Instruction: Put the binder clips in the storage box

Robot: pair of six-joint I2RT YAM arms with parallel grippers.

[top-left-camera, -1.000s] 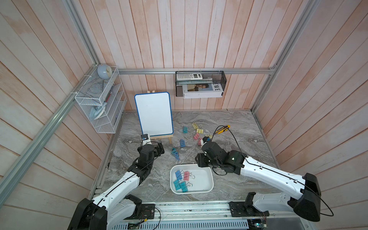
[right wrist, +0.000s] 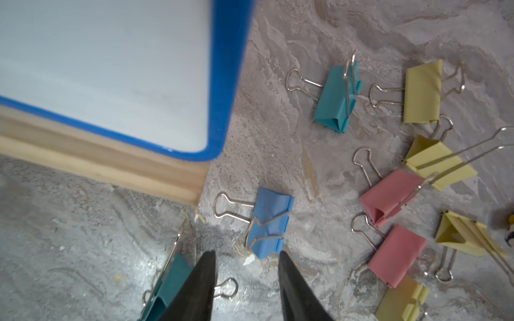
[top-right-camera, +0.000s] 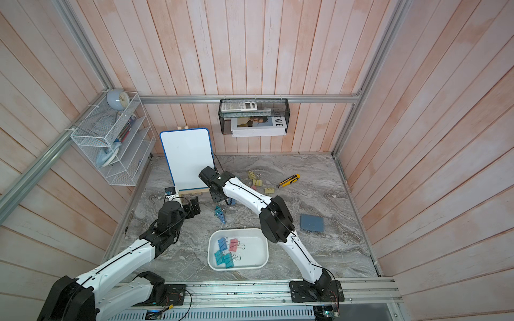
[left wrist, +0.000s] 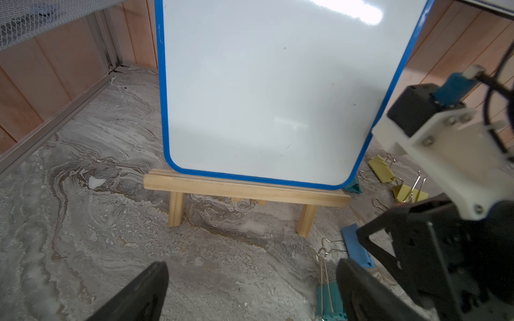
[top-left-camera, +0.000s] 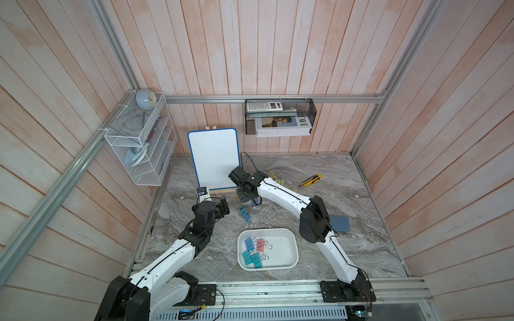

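My right gripper hangs open, empty, over clips beside the whiteboard. Below it in the right wrist view are a blue clip [right wrist: 267,219] and a teal clip [right wrist: 170,286]; teal [right wrist: 334,96], yellow [right wrist: 423,93] and pink [right wrist: 396,256] clips lie to the right and beyond. My left gripper stands open and empty left of the right one, facing the easel. The white storage box [top-left-camera: 286,251] sits at the front, holding several blue, teal and pink clips.
The whiteboard [top-left-camera: 213,157] stands on a wooden easel at back left. A yellow cutter [top-right-camera: 289,180] and blue-grey pad [top-right-camera: 311,223] lie on the right. A wire rack [top-left-camera: 142,155] and mesh shelf [top-left-camera: 278,117] hang on the walls.
My right gripper has moved from above the box back and leftward to the clips by the whiteboard. The left arm has stayed still.
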